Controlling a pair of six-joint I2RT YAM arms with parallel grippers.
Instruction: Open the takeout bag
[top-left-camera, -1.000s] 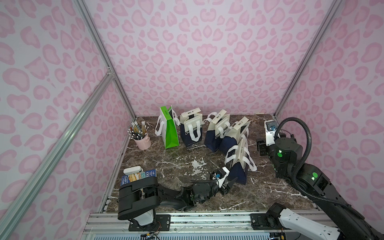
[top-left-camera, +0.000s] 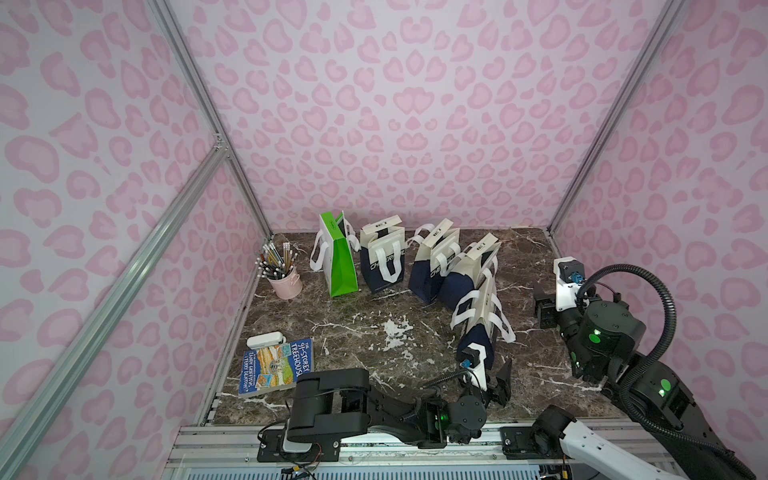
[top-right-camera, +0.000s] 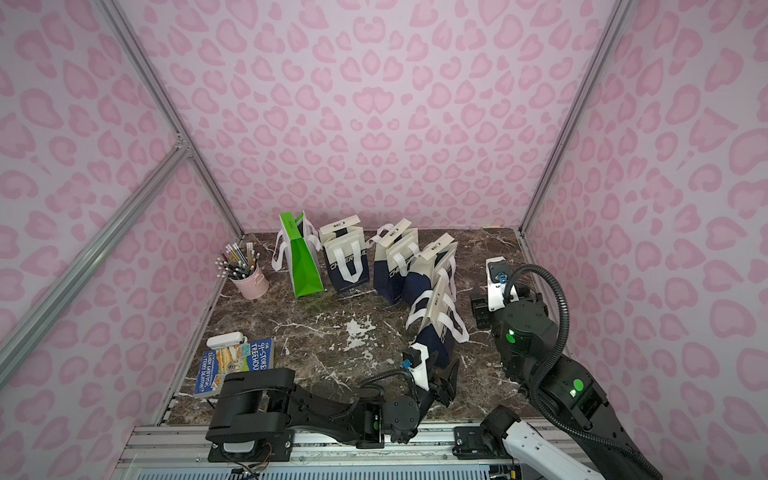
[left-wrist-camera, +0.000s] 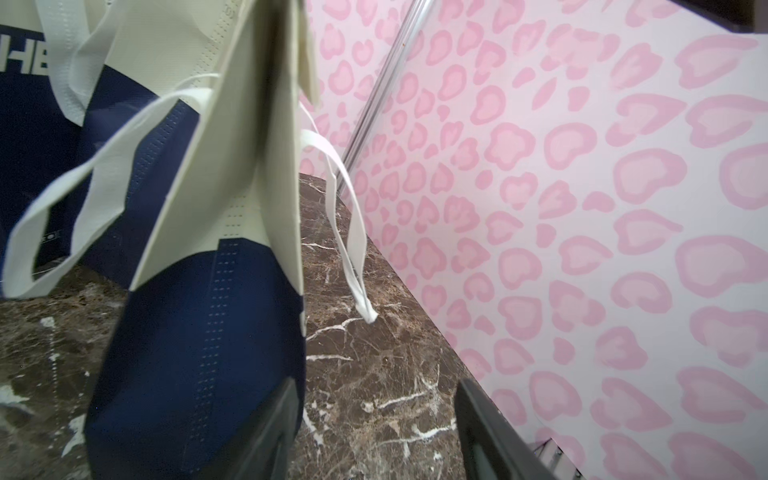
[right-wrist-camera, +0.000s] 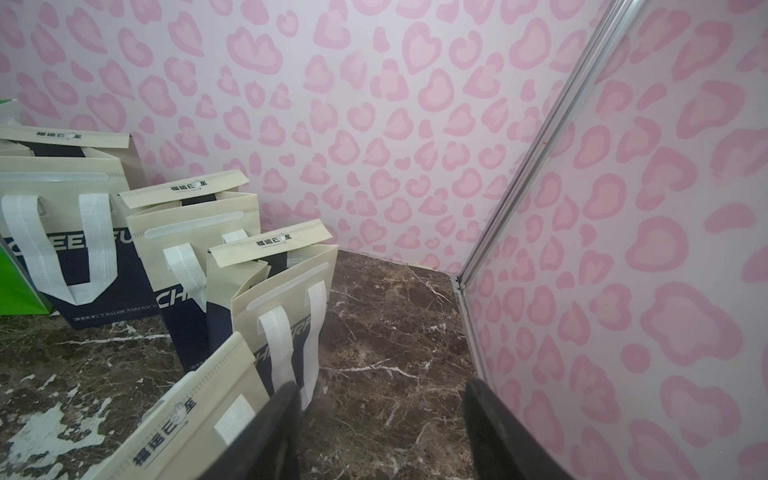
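Observation:
The nearest takeout bag (top-left-camera: 480, 312), navy below and cream above with white handles, stands at the table's right front. In the left wrist view this takeout bag (left-wrist-camera: 216, 336) looms large, side-on, its white handle (left-wrist-camera: 344, 232) hanging out to the right. My left gripper is open low beside the bag's near side, with no part of it clearly between the fingers. Over the table's right side, my right gripper is apart, nothing between its fingers; the same bag's cream top (right-wrist-camera: 188, 420) shows at its lower left.
Behind stand several more navy-and-cream bags (top-left-camera: 382, 256) and a green bag (top-left-camera: 340, 256). At left are a pink pen cup (top-left-camera: 285, 284), a white case (top-left-camera: 265, 340) and a book (top-left-camera: 276, 366). The table's middle (top-left-camera: 360, 336) is clear.
My left gripper has moved rightward along the front of the near bag. The right arm has drawn back to the right and slightly toward the front. The bag stays in nearly the same place.

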